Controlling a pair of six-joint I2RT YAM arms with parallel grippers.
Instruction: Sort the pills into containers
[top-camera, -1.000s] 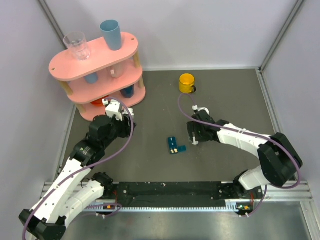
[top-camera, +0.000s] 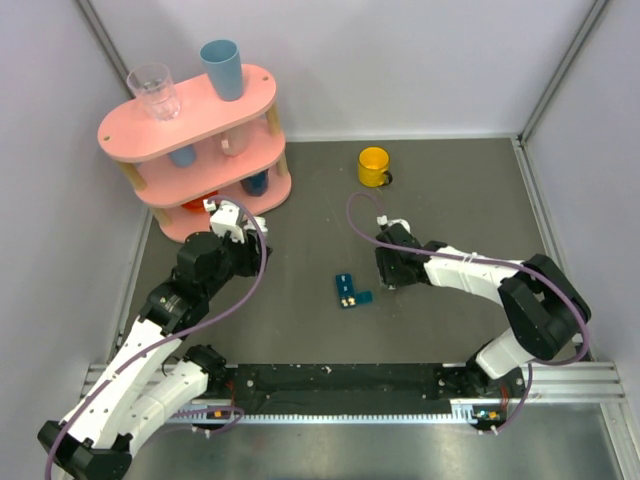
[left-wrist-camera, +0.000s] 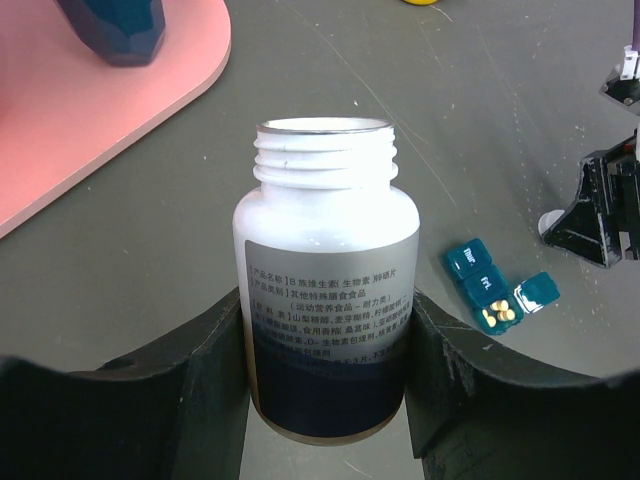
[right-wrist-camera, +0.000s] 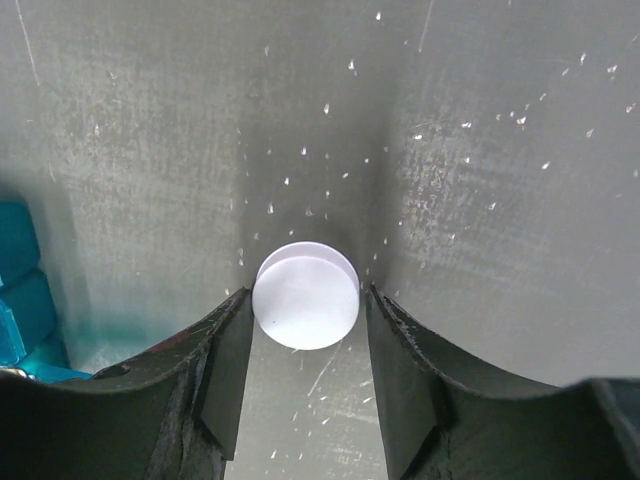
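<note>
In the left wrist view a white bottle (left-wrist-camera: 328, 230) without a lid stands upright, its silver and dark label facing me. My left gripper is shut on it, one finger on each side. A round white cap (right-wrist-camera: 305, 300) lies on the table in the right wrist view. My right gripper is part open around it, the left fingertip at its edge and a small gap on the right. The blue pill box (top-camera: 345, 289) sits on the table between the arms. Its end compartment is open with several yellowish pills (left-wrist-camera: 499, 315) inside.
A pink shelf (top-camera: 160, 135) with cups stands at the back left, close beyond my left gripper. A yellow mug (top-camera: 374, 167) is at the back. Bare table (top-camera: 305, 230), but for the pill box, lies between the arms.
My right arm has shifted slightly to the left, and the white cap below its gripper has moved less. The left arm, pill box and mug have stayed put.
</note>
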